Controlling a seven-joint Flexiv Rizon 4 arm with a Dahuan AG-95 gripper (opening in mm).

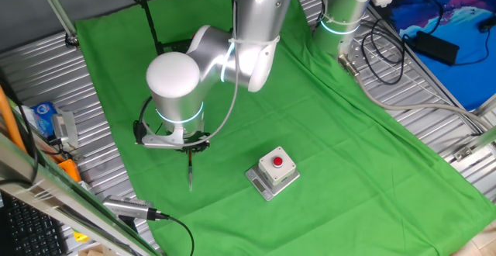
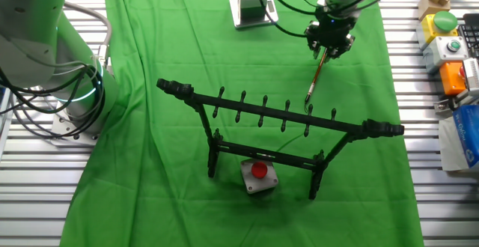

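Observation:
A thin brush [image 2: 317, 75] with a reddish-brown handle extends from beneath my gripper [image 2: 326, 51] over the green cloth, its dark tip toward the black rack. Exterior view 1 shows the brush [image 1: 191, 171] below the dark gripper [image 1: 194, 146], which covers its upper end. Whether the fingers grip the handle or only stand over it, I cannot tell. The black rack [image 2: 273, 112], with several small pegs along its top bar, stands upright on the cloth, apart from the gripper.
A red-button box [image 1: 277, 163] sits on a metal plate right of the brush. Another red-button box [image 2: 259, 174] is by the rack's lower bar. Coloured button boxes [image 2: 444, 46] line the table edge. My arm's base column [image 1: 341, 19] stands at the back. Bare cloth lies front right.

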